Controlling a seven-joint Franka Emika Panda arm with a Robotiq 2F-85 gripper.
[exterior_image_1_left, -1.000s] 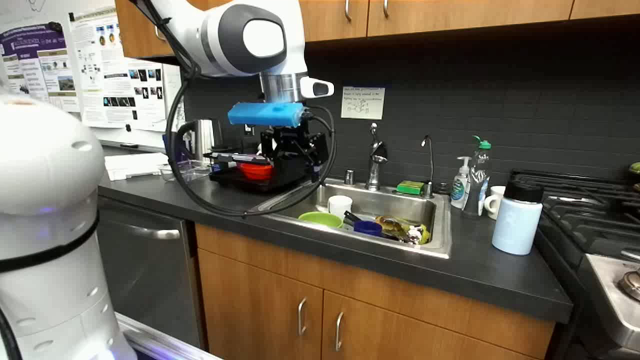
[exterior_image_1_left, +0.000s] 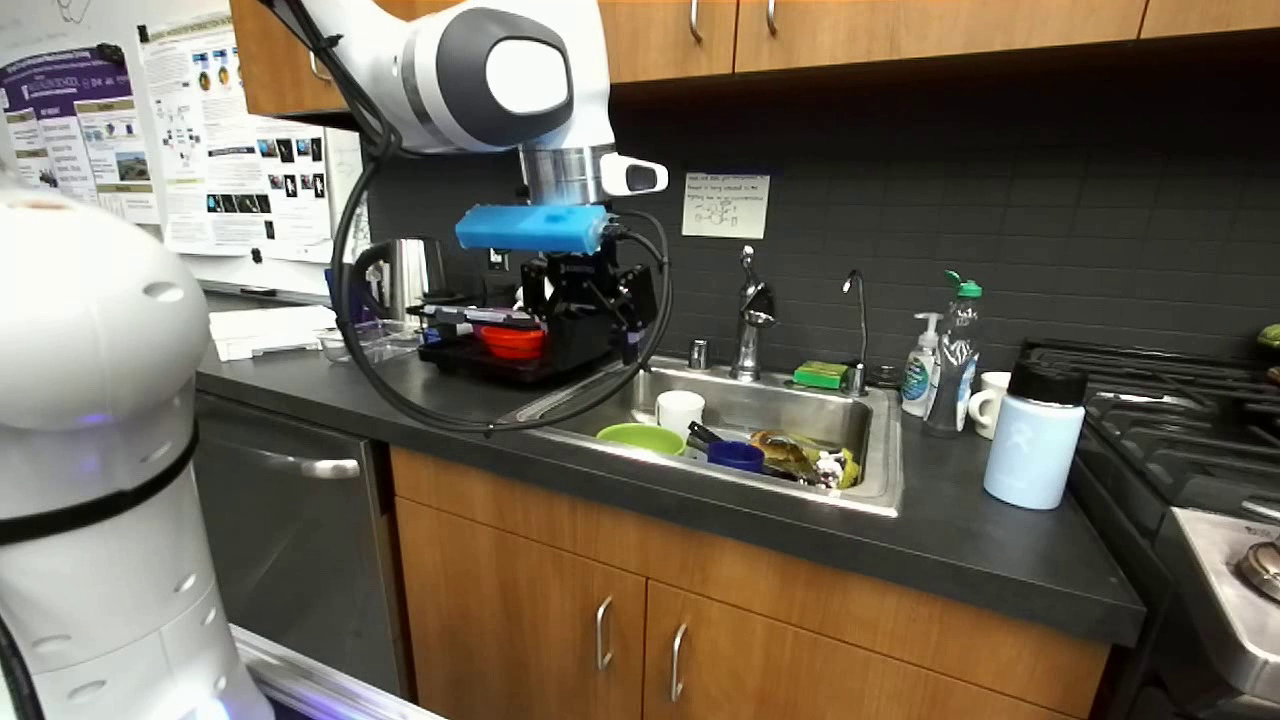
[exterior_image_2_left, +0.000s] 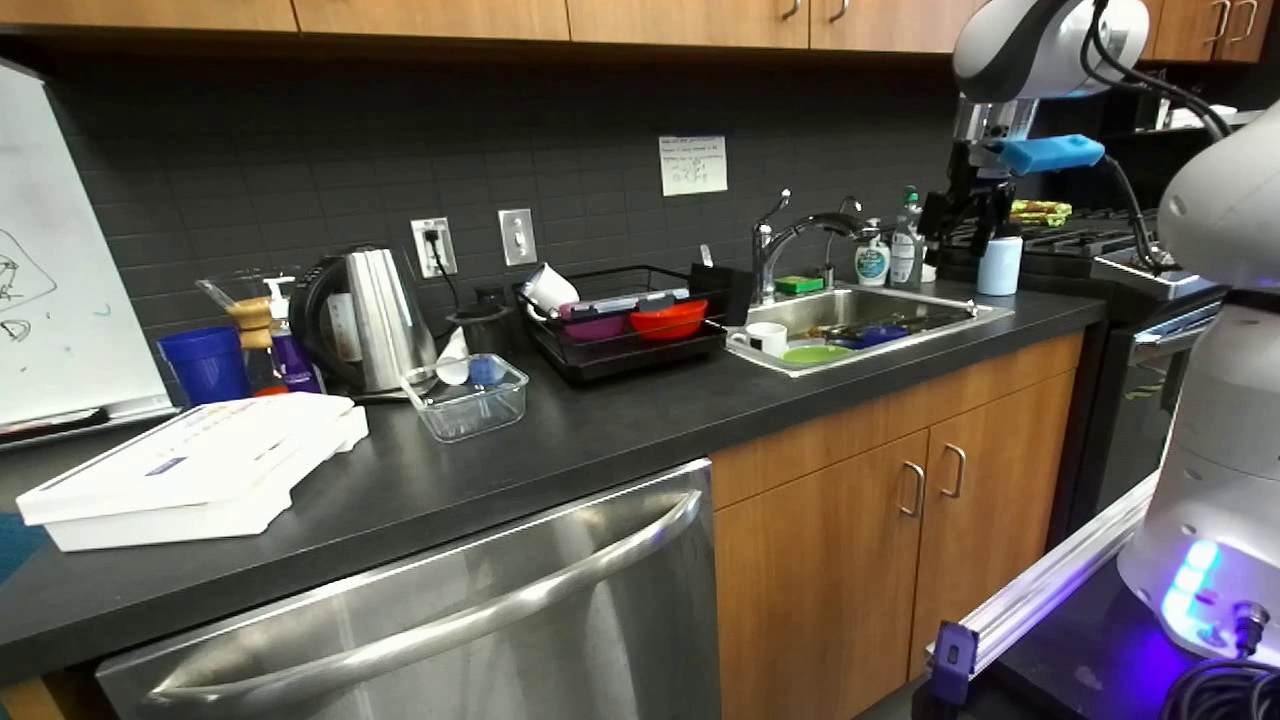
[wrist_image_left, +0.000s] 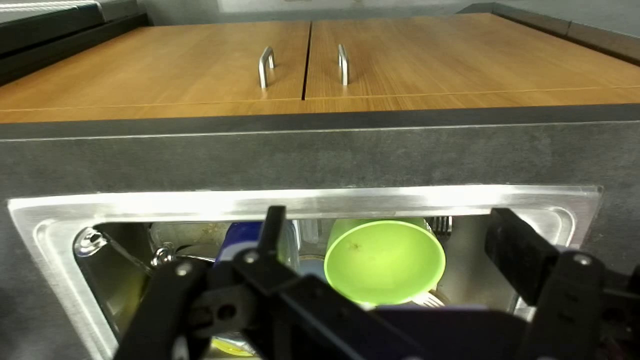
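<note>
My gripper hangs above the sink, its black fingers spread wide with nothing held between them. In the wrist view a lime green bowl (wrist_image_left: 384, 261) lies lower down in the sink, within the gap between the fingers as seen from above. The steel sink (exterior_image_1_left: 882, 462) also holds a white mug (exterior_image_1_left: 680, 412), a dark blue cup (exterior_image_1_left: 735, 455) and a jumble of other dishes. Exterior view 2 shows the gripper (exterior_image_2_left: 969, 234) well above counter height. Black gripper parts hide some of the sink's contents in the wrist view.
A black dish rack (exterior_image_2_left: 584, 358) with a red bowl (exterior_image_2_left: 669, 320) stands beside the sink. The faucet (exterior_image_1_left: 750, 318) rises behind the basin. Soap bottles and a light blue bottle (exterior_image_1_left: 1034, 444) occupy the counter near the stove. Counter space in front of the rack is clear.
</note>
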